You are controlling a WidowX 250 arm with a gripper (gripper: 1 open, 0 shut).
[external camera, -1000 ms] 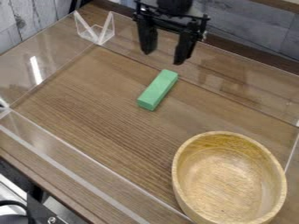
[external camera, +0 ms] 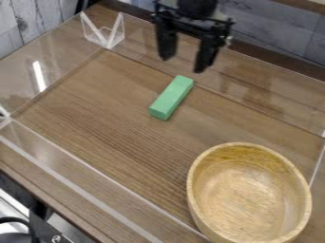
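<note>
A green rectangular block lies flat near the middle of the wooden table. A round tan bowl sits at the lower right. Above the block, at the top centre, is my dark gripper, apart from the block. It is blurred, with its two finger parts spread apart and nothing clearly visible between them.
The wooden table is clear on the left and around the block. Translucent white pieces stand at the upper left edge. A dark cable shows at the lower left corner.
My gripper has shifted slightly over the last second and looks blurred. The block and bowl have not moved.
</note>
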